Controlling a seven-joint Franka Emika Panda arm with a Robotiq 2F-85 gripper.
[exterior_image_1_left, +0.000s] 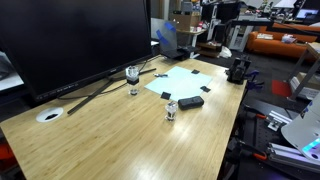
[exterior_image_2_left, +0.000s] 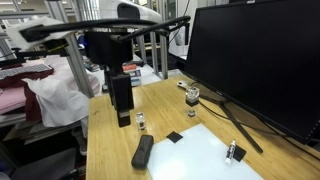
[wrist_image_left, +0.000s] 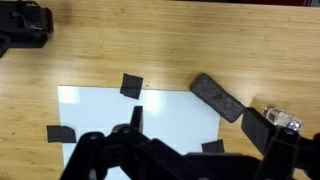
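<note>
My gripper is open above the table, with nothing between its fingers. It hangs high in the second exterior view, its dark fingers (exterior_image_2_left: 123, 105) pointing down. Below it in the wrist view lies a white sheet (wrist_image_left: 180, 115) with black tape squares at its edges. A dark oblong block (wrist_image_left: 217, 97) rests by the sheet's edge, tilted to it. Near the right finger stands a small clear container (wrist_image_left: 283, 118), partly covered by the gripper; the first exterior view shows it upright as a small jar (exterior_image_1_left: 171, 110).
A taller clear cup (exterior_image_1_left: 132, 80) stands near the large monitor (exterior_image_1_left: 80, 45). A small marker-like item (exterior_image_2_left: 231, 153) is on the sheet's monitor side. A black device (exterior_image_1_left: 238, 70) sits at the table's edge. The table's near left is bare.
</note>
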